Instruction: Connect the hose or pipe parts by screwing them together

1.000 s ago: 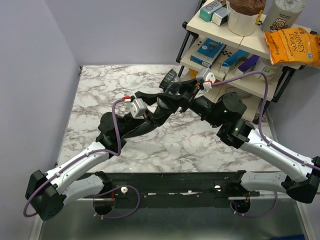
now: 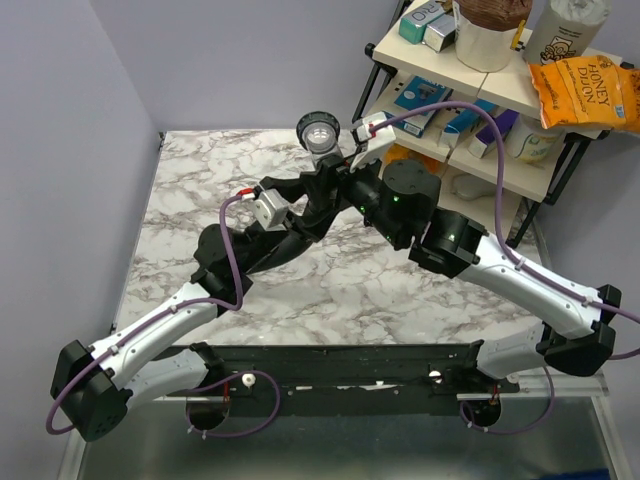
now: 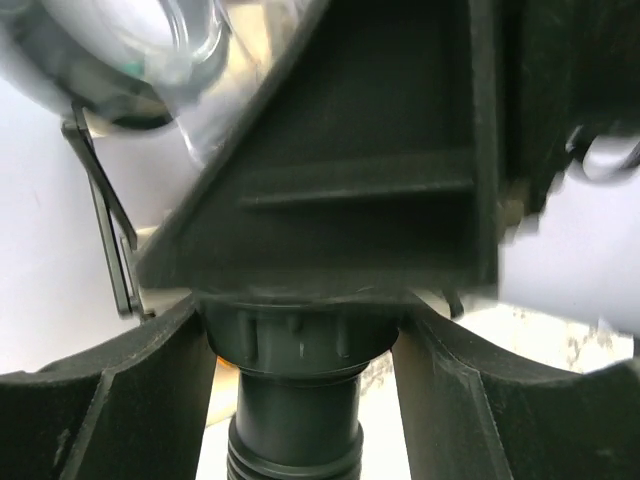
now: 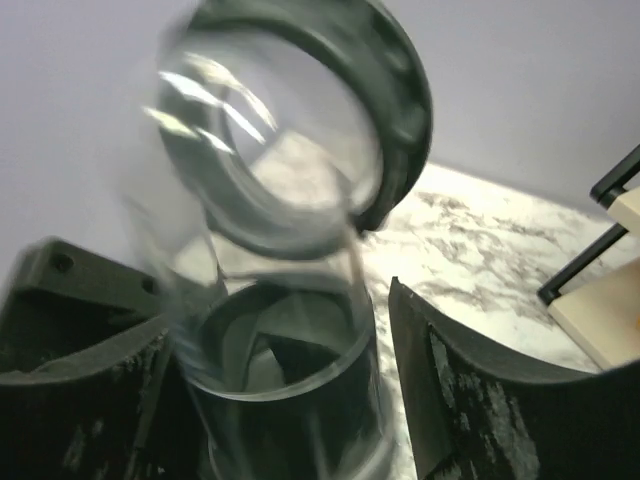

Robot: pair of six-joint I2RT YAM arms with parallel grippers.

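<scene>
The hose, with a clear cuff and dark ring at its end (image 2: 320,135), stands raised above the table between both grippers. My left gripper is shut on its dark ribbed section (image 3: 295,410); the right gripper's black body fills the upper left wrist view. In the right wrist view, the clear cuff (image 4: 270,330) and dark ring (image 4: 385,120) sit between the fingers of my right gripper; whether these press on it I cannot tell. In the top view both grippers crowd together at the centre, hiding much of the hose.
A shelf unit (image 2: 480,160) with boxes, bags and tubs stands at the back right, close to the right arm. The marble table (image 2: 200,160) is clear around the arms. Walls border the left and back.
My right arm has moved left and slightly up in the top view, and the hose's end has tipped leftward and toward upright. The left arm has shifted only slightly.
</scene>
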